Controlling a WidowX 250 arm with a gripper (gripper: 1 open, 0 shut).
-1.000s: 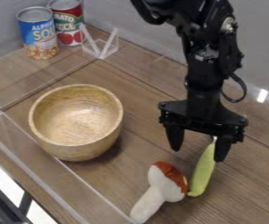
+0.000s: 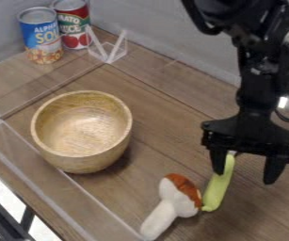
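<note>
My black gripper [image 2: 245, 162] is open above a pale green elongated object [image 2: 217, 191] lying on the wooden table, its fingers to either side of that object's upper end. To its left lies a toy [image 2: 174, 200] with a brown-and-white head and white stem. A wooden bowl [image 2: 81, 155] sits at the left.
Two cans, a blue one [image 2: 42, 34] and a red one [image 2: 72, 23], stand at the back left beside a white wire-like stand [image 2: 106, 47]. The table between bowl and back wall is clear.
My gripper has moved right and slightly down over the green object. The objects on the table look unmoved.
</note>
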